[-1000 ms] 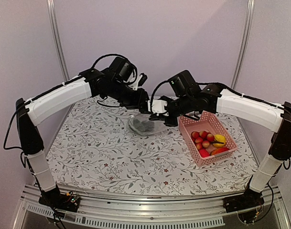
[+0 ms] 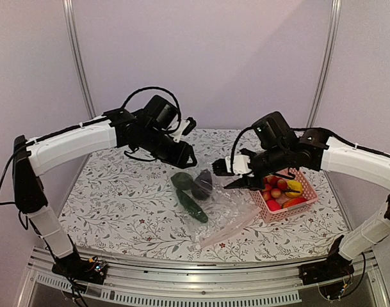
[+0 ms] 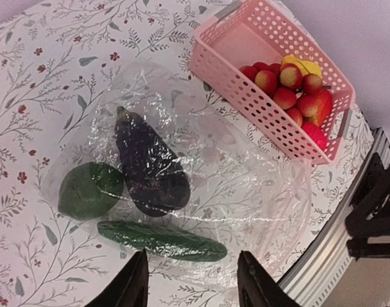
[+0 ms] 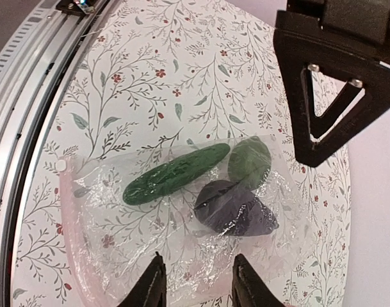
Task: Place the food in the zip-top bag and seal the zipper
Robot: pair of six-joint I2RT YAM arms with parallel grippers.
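A clear zip top bag (image 2: 223, 208) lies flat on the table, its pinkish zipper strip (image 4: 76, 246) toward the front. Inside the bag are a dark eggplant (image 3: 150, 166), a green cucumber (image 3: 162, 241) and a round green vegetable (image 3: 91, 190), all showing through the film. Above the bag's left side my left gripper is part open, with nothing between its fingers. My right gripper hangs over the bag's other side, also part open and empty. Neither appears to touch the film.
To the right of the bag stands a pink basket (image 3: 211, 61) holding several red fruits (image 3: 287, 89) and something yellow (image 2: 294, 187). The basket sits close to the bag's edge and below the right arm. Patterned table to the left and front is clear.
The grippers have parted, the right one shifting right and lower. The bag, earlier held up or bunched beneath them, now lies spread flat toward the front with the vegetables showing.
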